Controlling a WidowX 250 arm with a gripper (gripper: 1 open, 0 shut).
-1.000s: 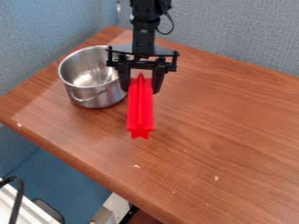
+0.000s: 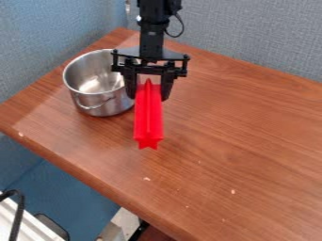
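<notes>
My black gripper [image 2: 149,80] reaches down from the top centre and is shut on the upper end of a long red star-profiled bar [image 2: 149,118], whose star-shaped end faces the camera. A steel pot [image 2: 92,99] with a wire handle stands on the wooden table just left of the gripper and bar, its upper right partly behind the gripper.
The wooden table [image 2: 239,151] is clear to the right and front. Grey-blue padded walls [image 2: 251,28] border the back and left. Beyond the left front edge are a blue surface and some dark and white objects, with a black cable [image 2: 15,216].
The gripper and red bar have shifted very slightly left compared with a second ago. The pot has not visibly moved.
</notes>
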